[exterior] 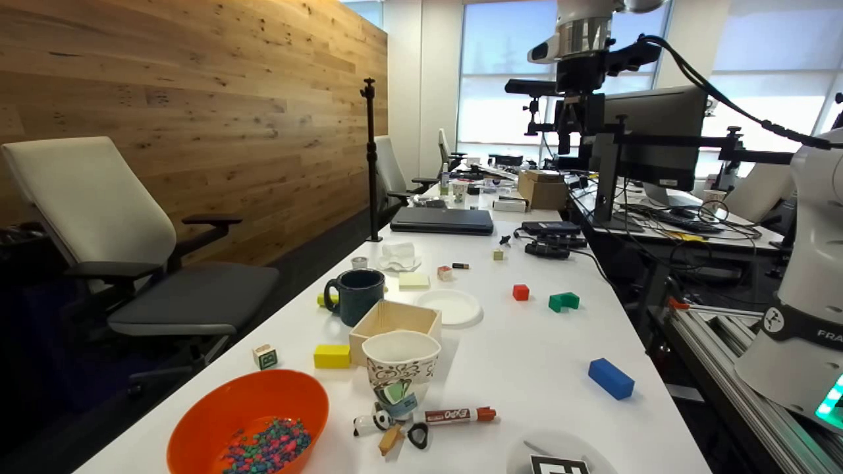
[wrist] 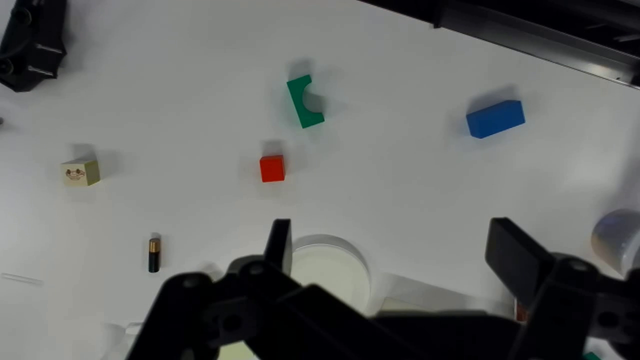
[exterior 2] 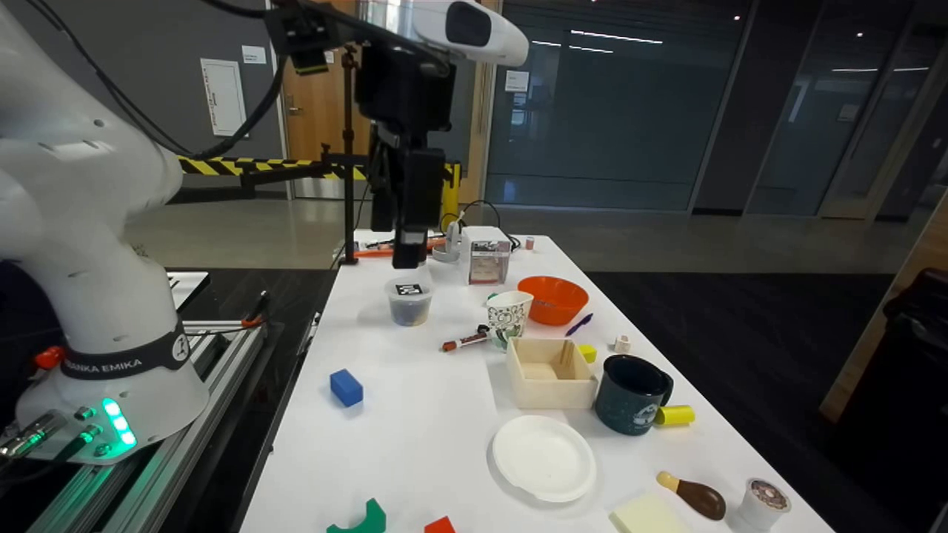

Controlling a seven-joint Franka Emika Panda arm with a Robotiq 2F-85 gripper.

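Observation:
High above the white table, my gripper is open, its two dark fingers wide apart with nothing between them. In the wrist view a red cube point(wrist: 273, 168), a green arch block point(wrist: 304, 102) and a blue block point(wrist: 495, 119) lie apart on bare table, beyond the fingertips. The white plate point(exterior 2: 543, 458) lies flat and empty beside a wooden box point(exterior 2: 552, 373), which looks empty. A dark mug point(exterior 2: 632, 395) stands upright next to that box. The patterned paper cup point(exterior: 401, 358) stands on the box's other side, close to an orange bowl point(exterior: 248, 422) holding small colourful pieces.
A red marker point(exterior: 460, 415) and small toys lie by the cup. A lidded tub point(exterior 2: 409, 300) stands near the table's robot side. Yellow blocks point(exterior: 332, 356), a battery point(wrist: 154, 255) and a small printed cube point(wrist: 81, 173) are scattered around. Clear table surrounds the blue block.

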